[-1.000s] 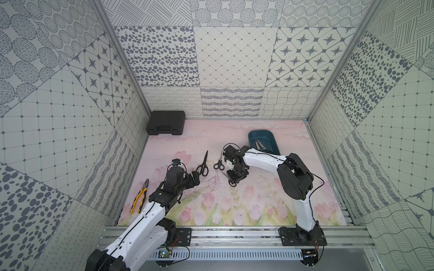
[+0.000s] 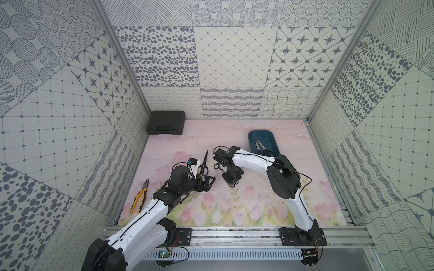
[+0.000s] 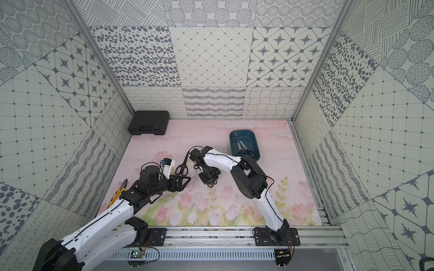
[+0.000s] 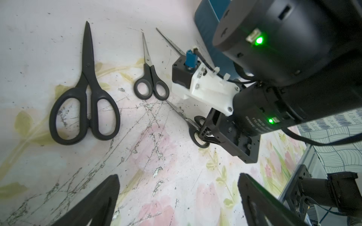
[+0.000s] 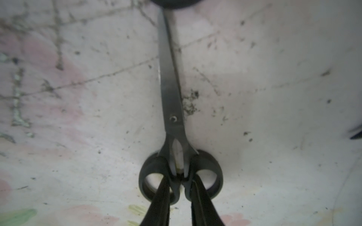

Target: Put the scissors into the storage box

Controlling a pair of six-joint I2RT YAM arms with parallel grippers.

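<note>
Small scissors [image 5: 171, 94] lie under my right gripper, whose fingers are down among the two finger loops, close together; whether they grip cannot be told. In the left wrist view, large black scissors [image 4: 88, 64] lie at left and medium scissors [image 4: 149, 75] in the middle. My left gripper stands open above the table, nothing between its fingers. The teal storage box [image 2: 260, 132] holds several scissors or similar tools and sits behind the right arm.
A black case [image 2: 165, 122] is at the back left. Yellow-handled pliers [image 2: 137, 198] lie at the front left. The back middle and front middle of the table are mostly clear.
My right arm has shifted leftward over the small scissors. My left gripper has moved slightly right and changed its angle.
</note>
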